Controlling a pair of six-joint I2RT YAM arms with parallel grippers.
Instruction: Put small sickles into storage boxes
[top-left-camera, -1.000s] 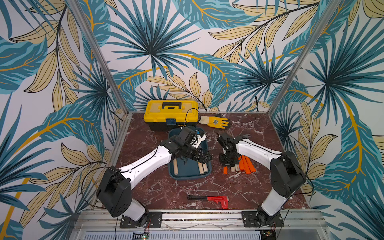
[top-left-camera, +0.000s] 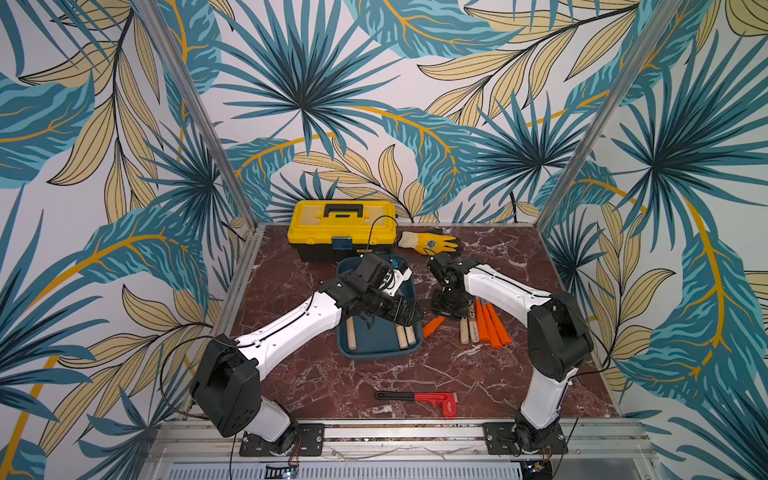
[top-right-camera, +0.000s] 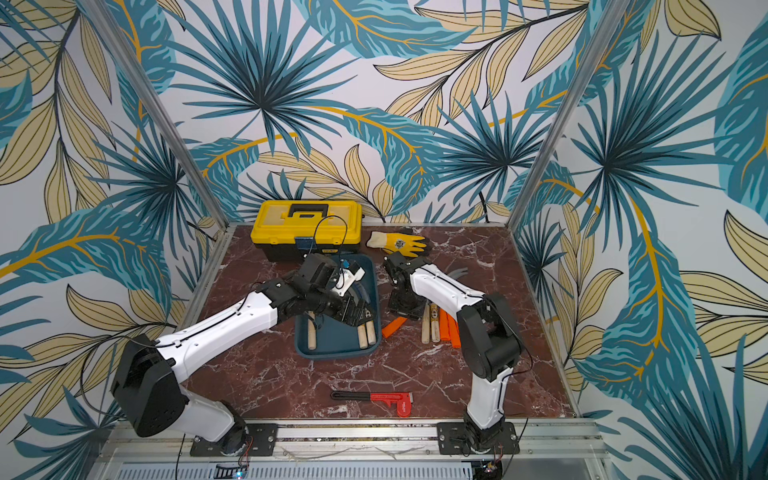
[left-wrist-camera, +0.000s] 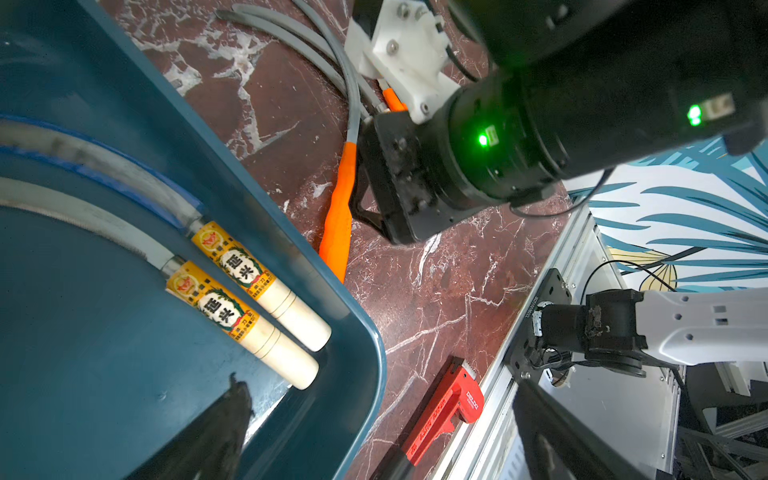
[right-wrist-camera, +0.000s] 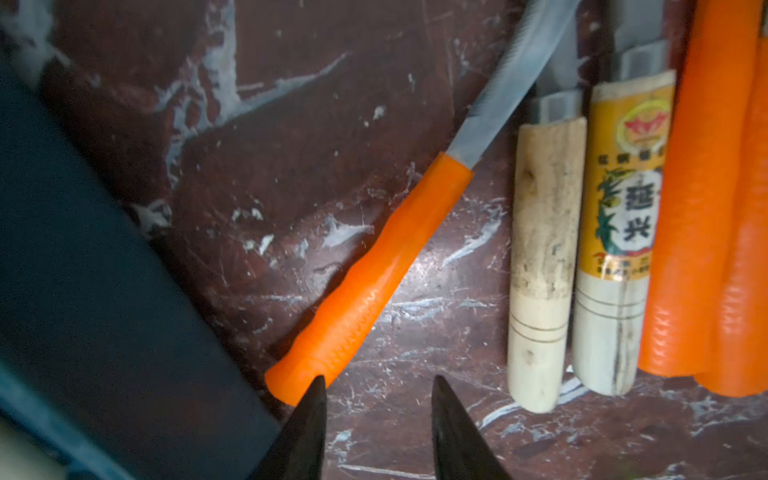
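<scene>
The blue box (top-left-camera: 344, 312) holds sickles with wooden handles, such as one (left-wrist-camera: 232, 320) in the left wrist view. My left gripper is over the box, fingers apart, nothing visible between them. My right gripper is right of the box above the table, fingers apart and empty. In the right wrist view a loose orange-handled sickle (right-wrist-camera: 376, 272) lies diagonally above those fingers; right of it lie wooden-handled sickles (right-wrist-camera: 544, 264) and more orange-handled ones (right-wrist-camera: 696, 200), side by side.
A yellow toolbox (top-left-camera: 340, 224) stands behind the box, a yellow glove (top-left-camera: 432, 244) beside it. A red pipe wrench (top-left-camera: 428, 400) lies at the front. The table's left side is clear.
My right arm has shifted left and away from the front edge, and the orange-handled sickle near the box now lies more slanted. The left arm is nearly still.
</scene>
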